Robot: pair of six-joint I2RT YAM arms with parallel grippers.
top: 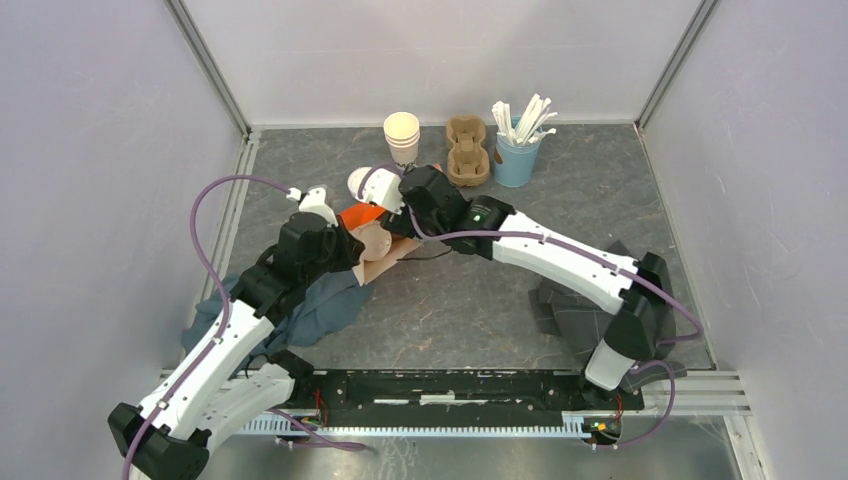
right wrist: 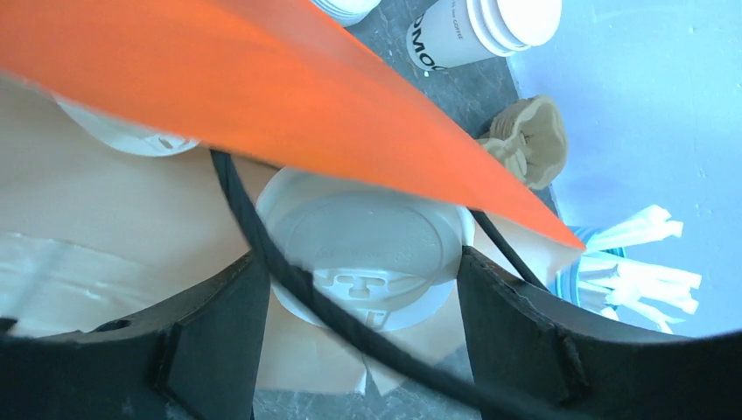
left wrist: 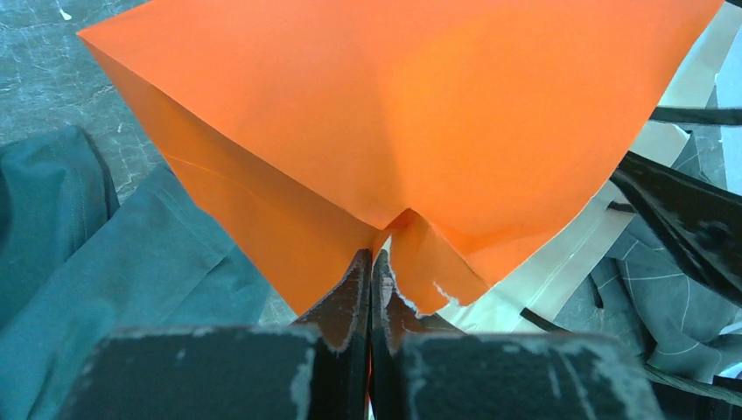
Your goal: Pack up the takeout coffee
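Observation:
The takeout bag, orange on one face [left wrist: 420,105] and tan on its inner side [top: 381,267], stands open between my two arms. In the left wrist view, my left gripper is shut with its tips at the torn lower edge of the orange paper. The paper runs right into those tips. My right gripper reaches into the bag, shut on a white-lidded cup [right wrist: 367,293], one finger at each side. A second white lid [right wrist: 144,140] shows partly behind the orange panel. Black handle cords cross in front of the held cup.
Stacked paper cups [top: 402,140], a brown cup carrier [top: 467,150] and a blue holder [top: 516,163] of wrapped white sticks line the back. White lids [top: 359,181] lie near the bag. Dark cloths cover both front corners. The counter's right middle is clear.

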